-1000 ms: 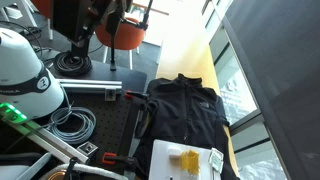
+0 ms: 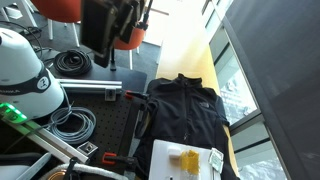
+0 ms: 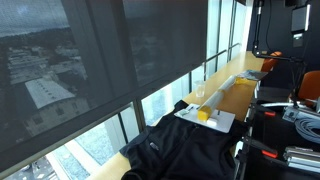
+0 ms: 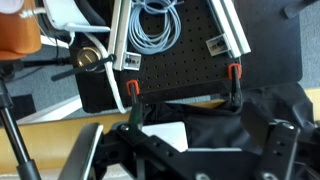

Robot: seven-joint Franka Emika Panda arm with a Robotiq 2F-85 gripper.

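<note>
A black jacket [image 2: 185, 112] is laid out on the wooden table, and exterior view 2 shows it as a dark heap [image 3: 185, 150] along the table's near side. On a white board [image 2: 162, 172] beside it sits a yellow item [image 2: 188, 160]; exterior view 2 also shows the yellow item [image 3: 204, 116]. My gripper is open in the wrist view, with dark fingers apart at the lower edge and nothing seen held. Beneath it lie part of the jacket [image 4: 200, 120] and a white surface [image 4: 168, 134]. In exterior view 1 the gripper is a dark blur at upper left.
A black perforated plate [image 4: 180, 60] carries metal rails and a coiled grey cable [image 4: 153, 30]. Red-ended clamps [image 4: 234, 72] stand at its edge. Window and blind border the table's far side. Bare wood [image 2: 185, 45] shows beyond the jacket.
In exterior view 1, the dark gripper shape has moved right and looks blurred, uncovering an orange shape at upper left. The jacket, white board and yellow item have not moved.
</note>
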